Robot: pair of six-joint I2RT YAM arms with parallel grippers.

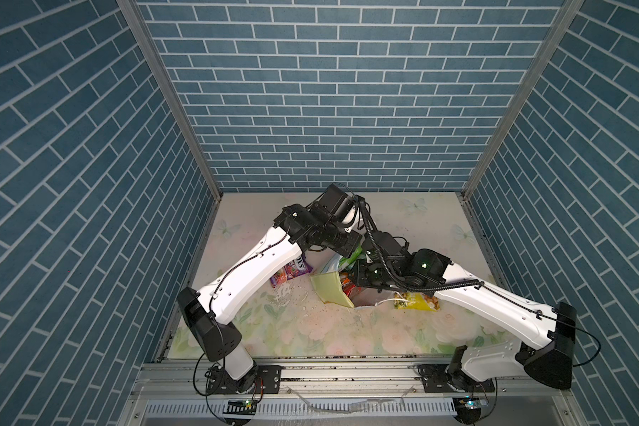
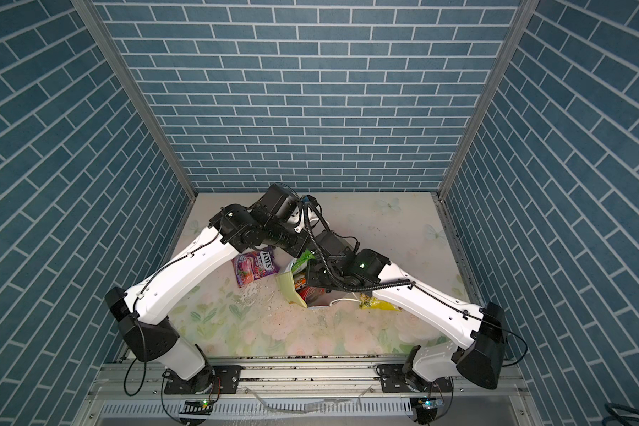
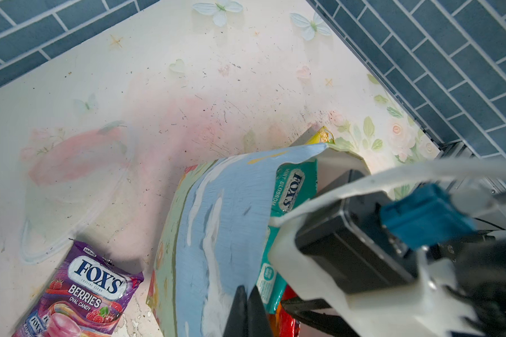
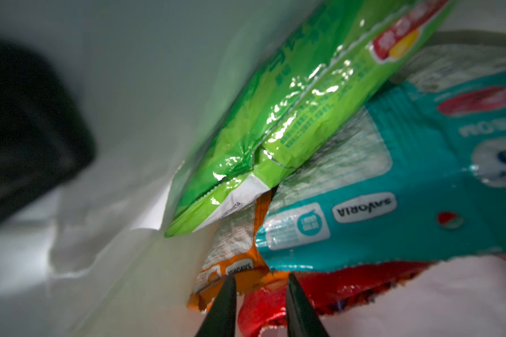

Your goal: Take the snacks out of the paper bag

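The paper bag (image 1: pixel 328 289) lies in the middle of the table, its mouth toward the right arm. In the left wrist view my left gripper is shut at the bag's light-blue wall; whether paper is pinched between its tips is hard to tell. My right gripper is open inside the bag, its fingertips above an orange packet (image 4: pixel 233 255) and a red packet (image 4: pixel 343 283). Deeper in lie a teal Fox's packet (image 4: pixel 371 219) and a green packet (image 4: pixel 298 120) against the wall. Nothing is held between the right fingers.
A purple Fox's Berries packet (image 3: pixel 87 295) lies on the table left of the bag. On the right is a yellow packet (image 1: pixel 417 303), partly under the right arm. Both arms crowd close together over the bag. The table's back and front are clear.
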